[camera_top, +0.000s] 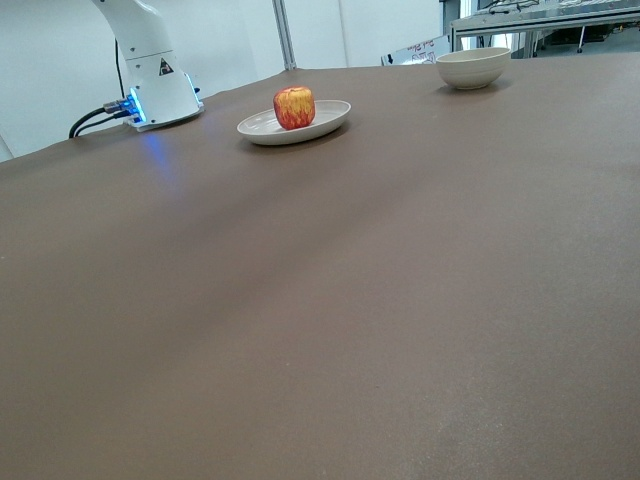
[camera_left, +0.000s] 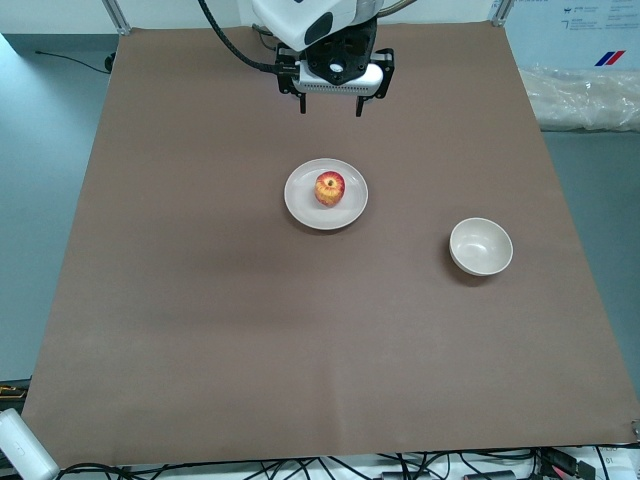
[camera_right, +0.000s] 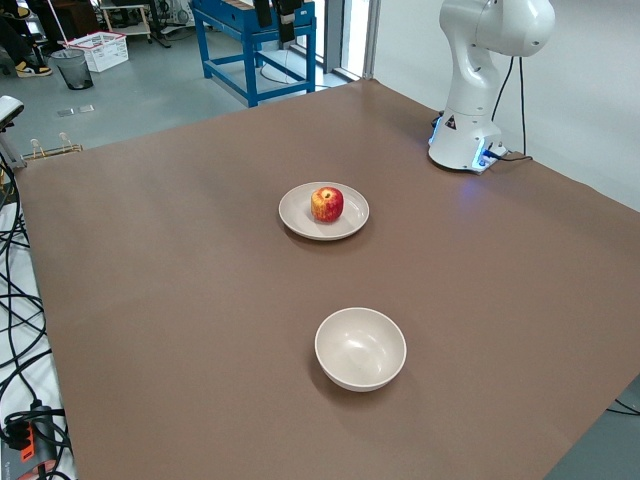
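A red-yellow apple (camera_left: 329, 188) (camera_top: 294, 106) (camera_right: 327, 203) sits on a white plate (camera_left: 300, 204) (camera_top: 260, 128) (camera_right: 295, 212) near the middle of the table. An empty white bowl (camera_left: 481, 246) (camera_top: 473, 66) (camera_right: 360, 348) stands apart from the plate, to its right in the left view. My gripper (camera_left: 330, 105) hangs at the back of the table in the left view, behind and above the plate, open with nothing visible between its fingers. It is mostly out of sight in the other views.
The brown table (camera_left: 300, 350) is otherwise clear. Cables (camera_right: 15, 330) run along one edge, outside the tabletop. The arm's base (camera_right: 465, 145) stands at the back edge.
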